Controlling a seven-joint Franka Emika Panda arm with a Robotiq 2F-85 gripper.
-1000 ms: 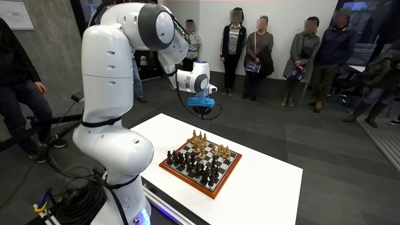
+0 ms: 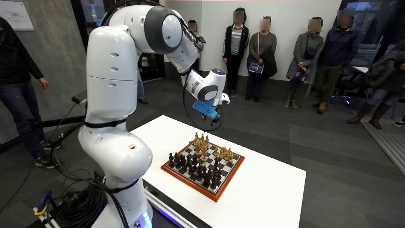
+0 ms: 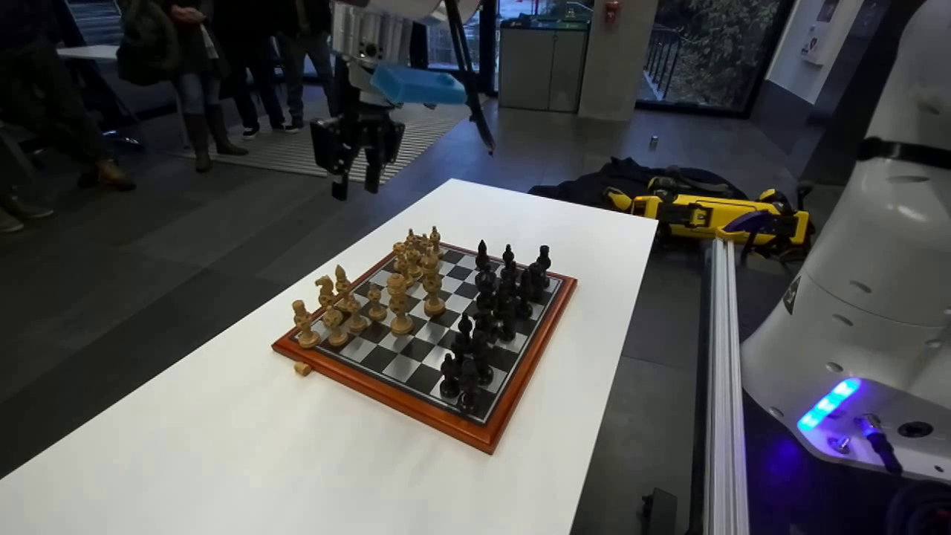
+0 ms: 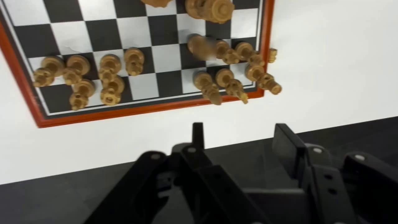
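Note:
A chessboard point(image 2: 226, 181) with a reddish-brown wooden rim lies on the white table, its tan pieces point(image 3: 400, 307) on the far side and its black pieces point(image 3: 505, 307) nearer the arm's base. My gripper point(image 3: 358, 189) hangs in the air beyond the far edge of the board, well above table height. In the wrist view the gripper has its two fingers apart, with nothing between them but the table edge and dark floor far below. Standing tan pieces point(image 4: 134, 61) are in the upper part of that view. A small tan piece point(image 3: 303, 368) sits off the board, by its rim.
The white table point(image 2: 273, 190) is otherwise bare on both sides of the board. Several people point(image 2: 236, 45) stand along the back wall, away from the table. A yellow machine point(image 3: 713, 214) rests on the floor beyond the table.
My gripper has moved right in exterior view 1, and the wrist has tilted. The board and its pieces look unmoved. A person at the left has shifted slightly.

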